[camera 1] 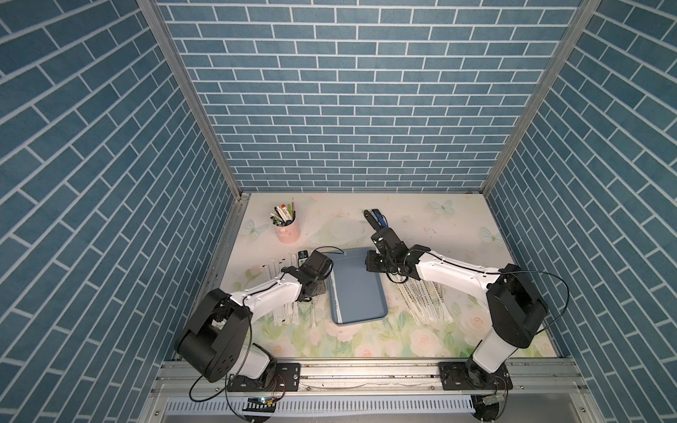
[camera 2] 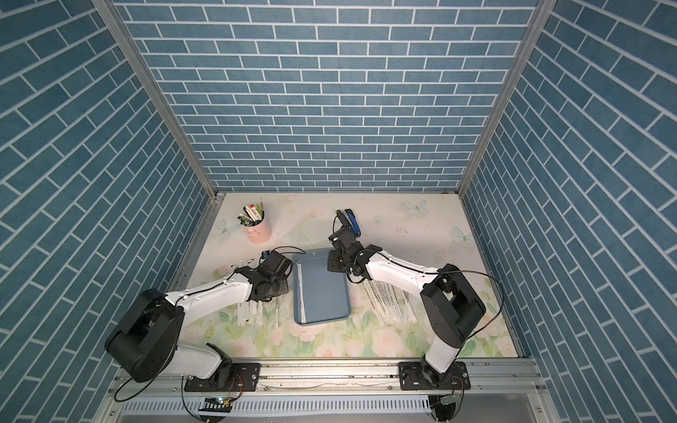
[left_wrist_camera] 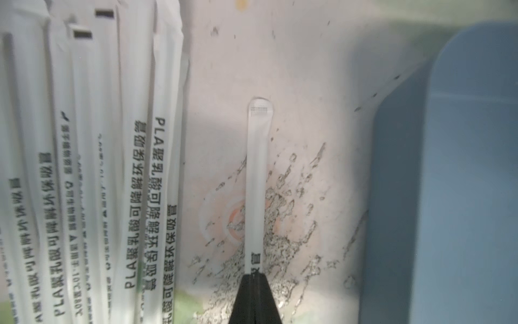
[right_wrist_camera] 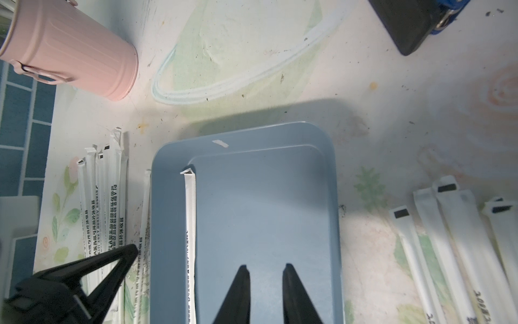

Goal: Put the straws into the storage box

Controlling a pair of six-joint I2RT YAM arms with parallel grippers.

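Observation:
A lone paper-wrapped straw [left_wrist_camera: 258, 162] lies on the table between the left pile of straws [left_wrist_camera: 124, 135] and the blue-grey storage box [left_wrist_camera: 464, 189]. My left gripper is shut over this straw, its tips covering part of it. Nothing shows between the fingers, and whether they touch the straw is unclear. Inside the box, one straw [right_wrist_camera: 190, 243] lies along the left wall. Above the box, my right gripper stands open and empty. More straws [right_wrist_camera: 458, 243] lie to the box's right.
A pink bucket [camera 1: 287, 231] of pens stands at the back left. A dark and blue object [camera 2: 352, 222] lies behind the right gripper. The back right of the table is free.

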